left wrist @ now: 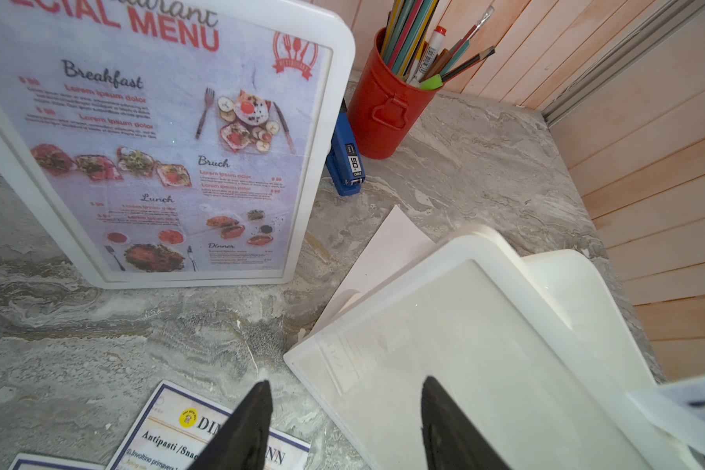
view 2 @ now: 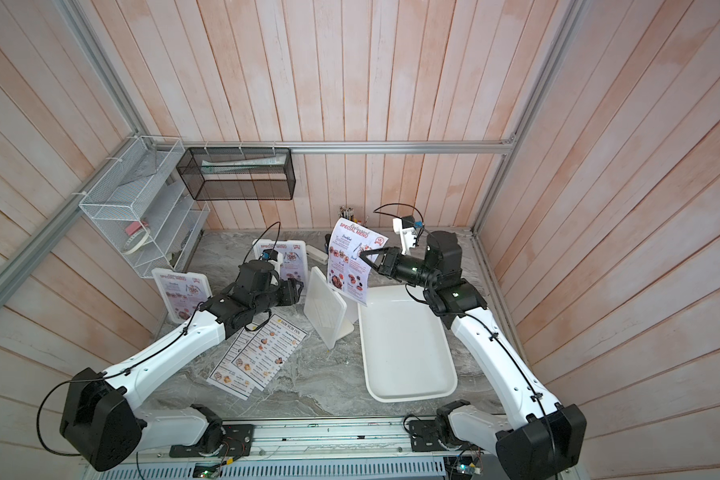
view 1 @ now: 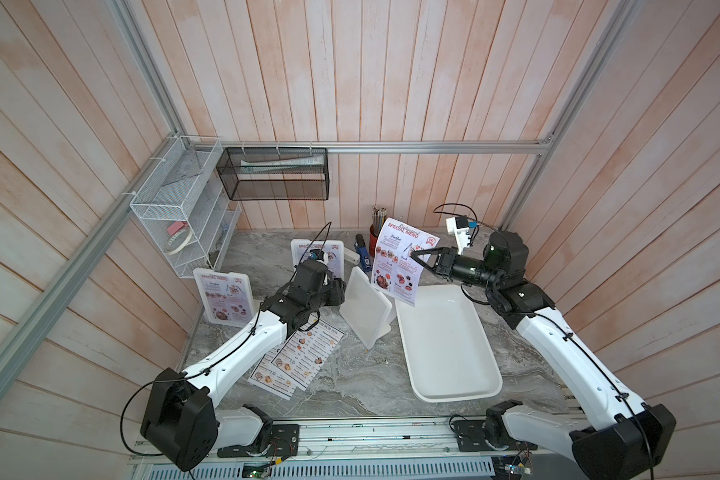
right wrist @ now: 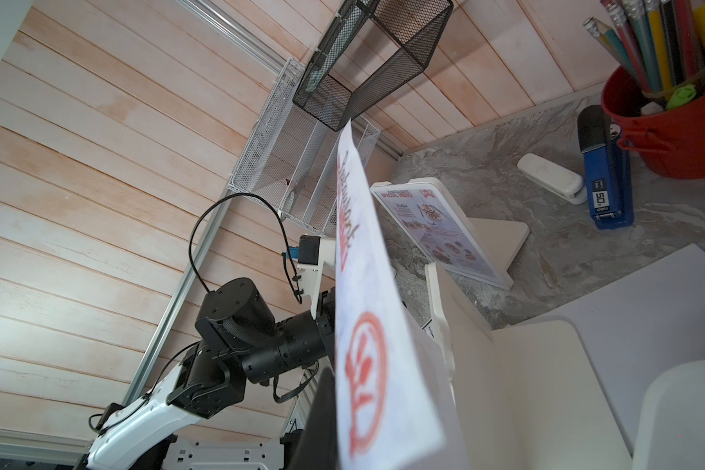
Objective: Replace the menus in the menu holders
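Note:
A Special Menu sheet (view 1: pixel 398 260) hangs in the air with my right gripper (view 1: pixel 415 254) shut on its right edge. In the right wrist view the sheet (right wrist: pixel 372 337) stands nearly edge-on and hides most of the fingers. Below it, an empty white menu holder (view 1: pixel 365 310) is tilted on the table. My left gripper is open beside that holder (left wrist: pixel 438 344), nothing between its fingers. Two other holders, at the back (left wrist: pixel 172 149) and far left (view 1: pixel 225 297), contain Special Menu sheets. Dinner menus (view 1: pixel 300 356) lie overlapping on the table, partly under the left arm.
An empty white tray (view 1: pixel 448 342) lies right of the empty holder. A red pencil pot (left wrist: pixel 387 102) and blue stapler (left wrist: pixel 344 152) stand at the back. A wire shelf (view 1: pixel 185 204) and black mesh basket (view 1: pixel 273 189) hang above. Bare table lies in front of the empty holder.

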